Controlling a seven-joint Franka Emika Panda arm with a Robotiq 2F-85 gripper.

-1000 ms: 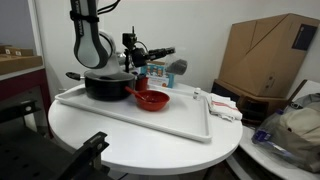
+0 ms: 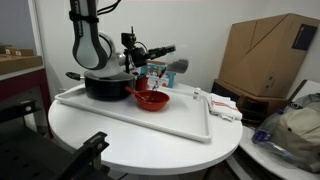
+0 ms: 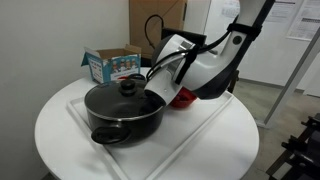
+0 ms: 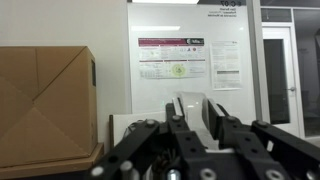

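Observation:
My gripper (image 2: 168,50) is held level above the far side of the round white table. It is shut on a utensil whose dark grey, broad head (image 2: 178,66) shows past the fingers. In the wrist view a pale grey piece (image 4: 194,108) sits between the black fingers of the gripper; its lower end is hidden by them. A black pot (image 3: 124,112) with a glass lid stands beside the arm. Near it lies a red bowl (image 2: 152,101) with a red utensil (image 2: 141,95) in it. In exterior view 2 the arm hides the gripper.
A white tray (image 2: 190,125) bears the pot and bowl, with free room at its right. A folded cloth (image 2: 223,106) lies at the table's right edge. A blue picture box (image 3: 110,66) stands behind the pot. Large cardboard boxes (image 2: 264,52) are beyond the table.

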